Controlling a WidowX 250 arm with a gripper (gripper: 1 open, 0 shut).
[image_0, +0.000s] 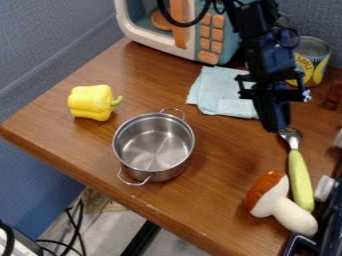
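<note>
My black gripper (278, 115) hangs at the right of the table, just above the head of a spoon with a pale green handle (299, 181); whether it is open or shut is unclear. A steel pot (152, 147) stands mid-table, with a yellow pepper (94, 101) to its left. A toy mushroom (278, 208) lies at the front right. A folded light cloth (214, 92) lies behind the gripper.
A toy microwave (174, 25) stands at the back, a can (313, 55) and small brown bottle (334, 95) at the back right. Dark items line the right edge.
</note>
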